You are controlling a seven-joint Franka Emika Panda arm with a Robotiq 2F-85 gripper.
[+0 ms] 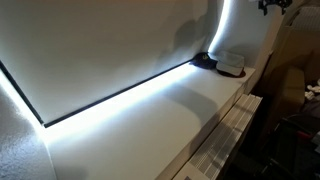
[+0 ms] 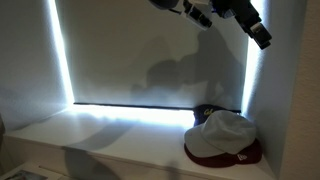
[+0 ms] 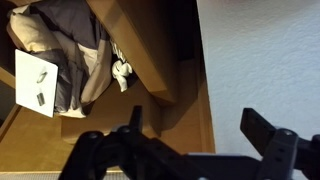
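My gripper is open in the wrist view, its dark fingers (image 3: 137, 122) wide apart and nothing between them. It hangs at the top right in exterior view 1 and high above the sill in exterior view 2. A pale grey cap (image 2: 222, 132) with a dark red brim lies at the right end of the white window sill (image 2: 120, 140). Behind it a dark cap (image 2: 202, 113) is partly hidden. Both caps (image 1: 230, 63) are well below the gripper and apart from it. The wrist view shows no cap.
Below the gripper are brown cardboard boxes (image 3: 140, 45), one holding grey and beige cloth (image 3: 75, 35) and a white card (image 3: 37, 82). A pale wall (image 3: 265, 60) fills the wrist view's right side. A ribbed radiator (image 1: 225, 140) runs along the sill; most of the sill is clear.
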